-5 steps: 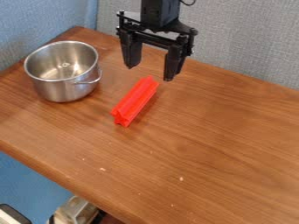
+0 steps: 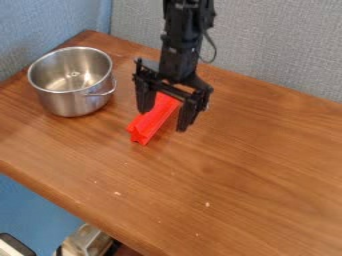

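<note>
A red elongated object (image 2: 150, 124) lies diagonally on the wooden table, right of a steel pot (image 2: 70, 95). My black gripper (image 2: 166, 108) is low over the red object with its fingers apart, one on either side of it. The fingers hide part of the object's upper end. Whether they touch it cannot be told.
The wooden table (image 2: 254, 170) is bare to the right and in front. A grey padded wall (image 2: 281, 40) stands behind it and a blue one along the left. A metal fixture (image 2: 87, 240) is at the lower left edge.
My gripper has come down from above the table to around the red object, moving slightly left. The pot and red object look unmoved.
</note>
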